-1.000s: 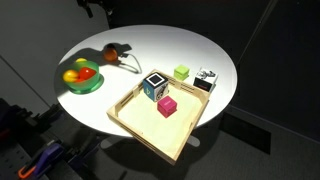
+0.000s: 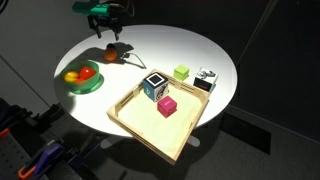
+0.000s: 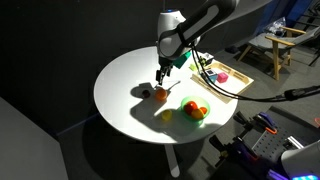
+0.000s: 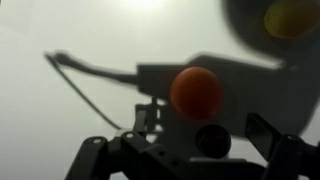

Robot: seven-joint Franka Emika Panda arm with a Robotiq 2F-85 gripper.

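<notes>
An orange ball-like object (image 4: 196,93) lies on the white table, ahead of my open gripper in the wrist view. The same object (image 2: 111,55) is at the table's far left in exterior view 1, with my gripper (image 2: 107,36) above it and apart from it. Nothing is held between the fingers. A small dark round shape (image 4: 213,141) shows between them; what it is cannot be told. A green bowl (image 3: 188,104) holds red and orange items. Beside it, a yellow item (image 3: 167,115) appears on the table.
A wooden tray (image 2: 177,153) holds a patterned cube (image 2: 155,86) and a pink cube (image 2: 167,106). Close to its far edge are a yellow-green cube (image 2: 181,72) and a black-and-white box (image 2: 206,79). The far middle of the white table (image 2: 175,45) is clear.
My gripper has come down from the top of exterior view 1 and slightly to the right, closer to the orange object. The table items have not visibly moved.
</notes>
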